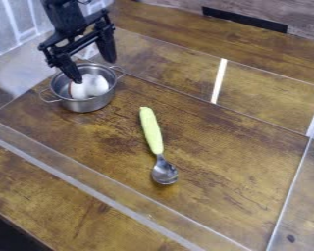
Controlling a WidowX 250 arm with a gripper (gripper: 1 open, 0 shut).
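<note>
My black gripper (82,61) is open above a steel pot (98,101) at the upper left, its fingers spread over the rim. A white rounded object (82,89) rests inside the pot, below the fingers. A spoon with a pale yellow-green handle (152,130) and metal bowl lies at the centre of the wooden table (232,157).
A clear panel (16,29) edges the upper left. A white strip (220,80) is on the table at the upper right. The right and lower parts of the table are mostly bare.
</note>
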